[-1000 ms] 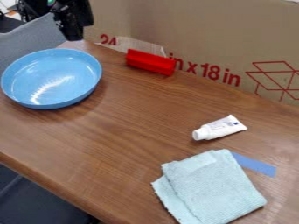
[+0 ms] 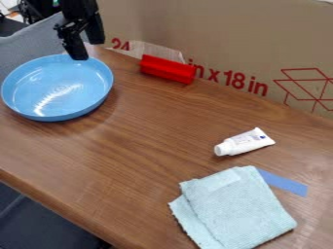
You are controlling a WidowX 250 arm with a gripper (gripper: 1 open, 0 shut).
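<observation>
My black gripper point(image 2: 81, 39) hangs at the upper left, open, just above the back rim of a light blue round tray point(image 2: 56, 92). A red oblong object point(image 2: 168, 69) lies at the back of the wooden table, right of the gripper. A white tube point(image 2: 243, 142) lies on the right half of the table. A folded pale mint cloth point(image 2: 235, 209) is at the front right.
A cardboard box wall point(image 2: 254, 44) runs along the back. A blue tape strip point(image 2: 283, 184) is stuck beside the cloth. A grey surface point(image 2: 23, 44) is at the left behind the tray. The table's middle is clear.
My gripper has moved slightly down from where it was a second ago, toward the tray. The objects on the table have not moved.
</observation>
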